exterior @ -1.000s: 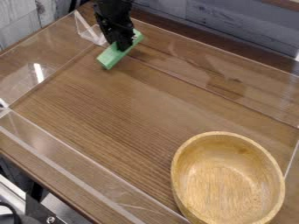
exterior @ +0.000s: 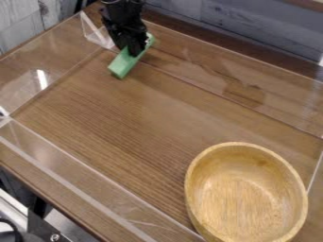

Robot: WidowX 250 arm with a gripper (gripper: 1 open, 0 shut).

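Observation:
My black gripper (exterior: 128, 43) is at the top left of the camera view, shut on a green object (exterior: 125, 63), a flat elongated piece lying slanted on the wooden table. The fingers partly hide the object's upper part, and their exact grip is small to make out.
A large pale yellow bowl (exterior: 246, 194) sits at the bottom right. The middle and left of the wooden table (exterior: 139, 142) are clear. A wall runs along the back edge at the top right.
The gripper and green object have shifted very slightly down and right; the bowl is unmoved.

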